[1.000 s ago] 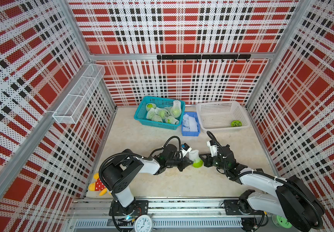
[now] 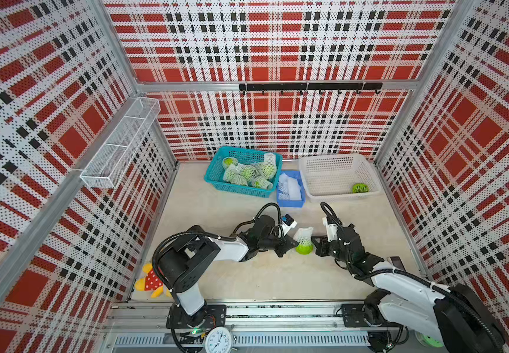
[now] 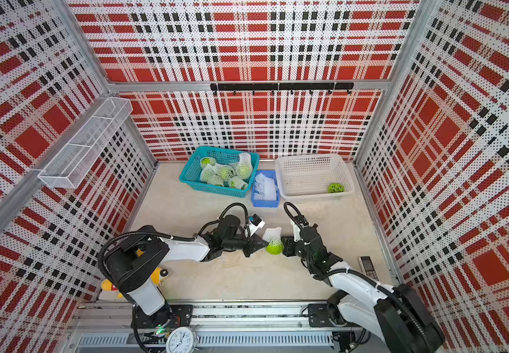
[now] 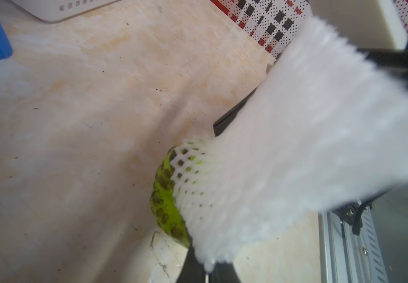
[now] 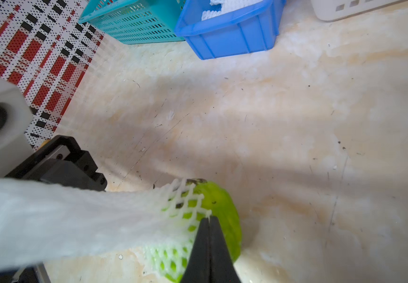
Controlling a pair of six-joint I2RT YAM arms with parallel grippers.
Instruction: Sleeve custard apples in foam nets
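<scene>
A green custard apple (image 2: 304, 249) stands on the table between my two grippers, its upper part inside a white foam net (image 2: 304, 233) and its lower part bare. The net's loose upper end rises above the fruit. My left gripper is shut at the net's lower rim, the foam edge pinched at its fingertips. From the other side, my right gripper is also shut, a strand of the net's rim at its tips. In the left wrist view the foam hides much of the fruit.
Behind, a teal basket (image 2: 213, 174) holds several netted fruits. A blue bin (image 2: 290, 203) of foam nets stands beside it. One bare custard apple (image 2: 359, 187) lies in the white basket (image 2: 332, 194). A plush toy lies at the table's front left; a phone (image 3: 368, 267) lies at right.
Both grippers have shifted slightly to the right, the left one also a little away from the front edge. The fruit and net have moved slightly right with them.
</scene>
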